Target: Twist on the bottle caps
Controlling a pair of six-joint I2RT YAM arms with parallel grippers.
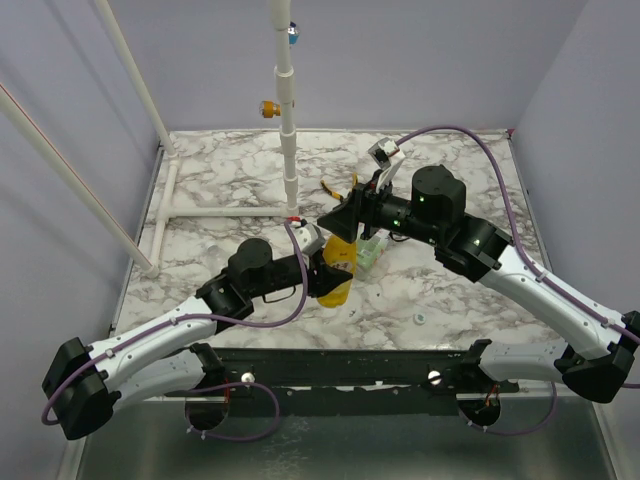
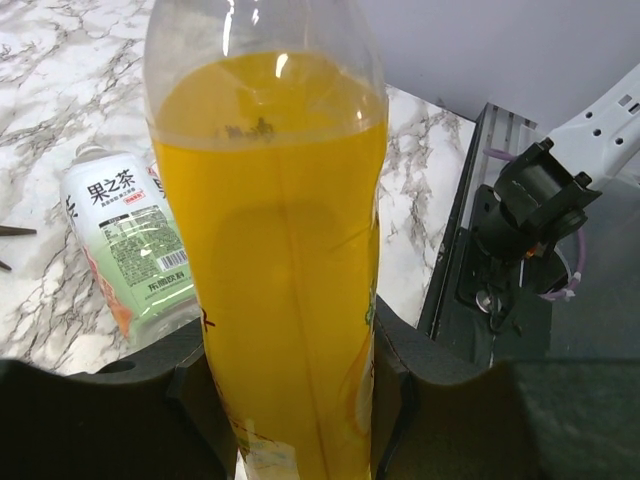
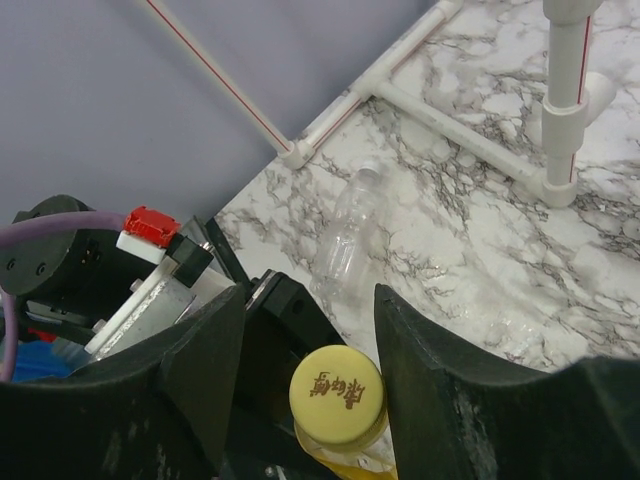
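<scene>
My left gripper is shut on an upright orange juice bottle (image 2: 275, 230), which fills the middle of the left wrist view. In the right wrist view a yellow cap (image 3: 336, 395) sits on top of that bottle, between the fingers of my right gripper, which is part open around it; whether both fingers touch the cap is unclear. In the top view both grippers meet at the bottle (image 1: 338, 280), the right one above the left.
A green-labelled tea bottle (image 2: 130, 230) lies on the marble table behind the juice. A clear empty bottle (image 3: 348, 230) lies near white pipes (image 3: 450, 125). Scissor-like tips (image 2: 12, 230) show at the left.
</scene>
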